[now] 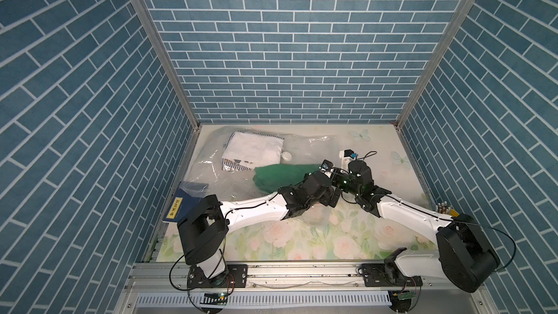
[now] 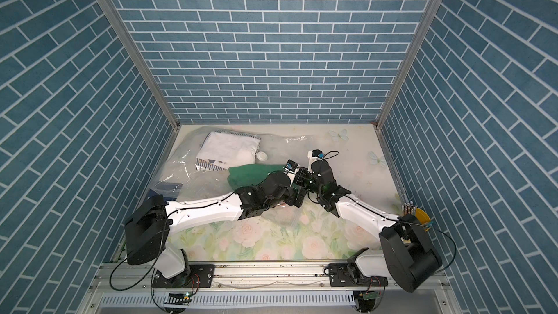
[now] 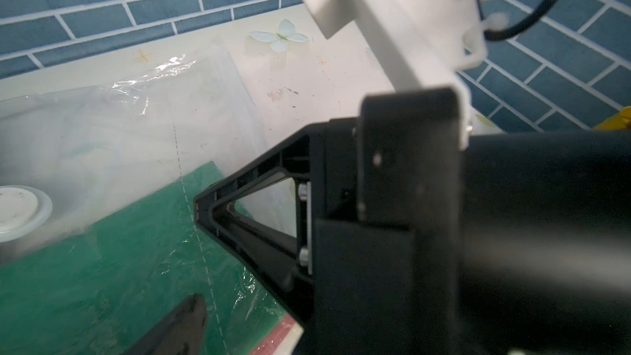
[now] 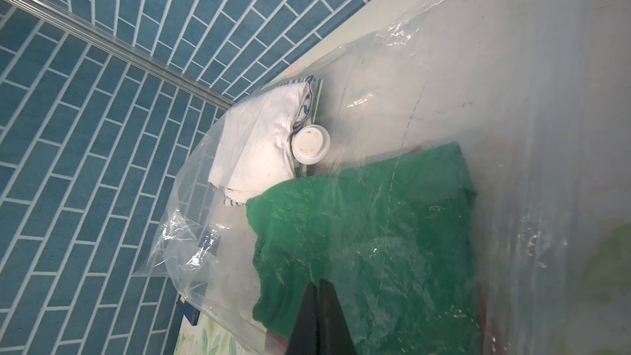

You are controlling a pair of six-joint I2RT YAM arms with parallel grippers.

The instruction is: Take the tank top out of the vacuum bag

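The clear vacuum bag (image 1: 209, 165) lies spread over the back left of the table. Inside it a folded green garment (image 4: 368, 243) and a folded white cloth with a striped edge (image 4: 263, 138) show through the film; which one is the tank top I cannot tell. My left gripper is open, its fingers apart over the right end of the green garment, nothing held between them. Seen in the right wrist view, my right gripper is shut in front of the green garment, with nothing visible between its fingertips. The two grippers are close together in the top views, partly hiding one another.
A round white valve cap (image 4: 311, 144) sits on the bag beside the white cloth. At the left edge lies a dark blue packet (image 1: 181, 204) with a yellow label. A yellow cup (image 2: 422, 217) holding pens stands far right. The back right of the table is clear.
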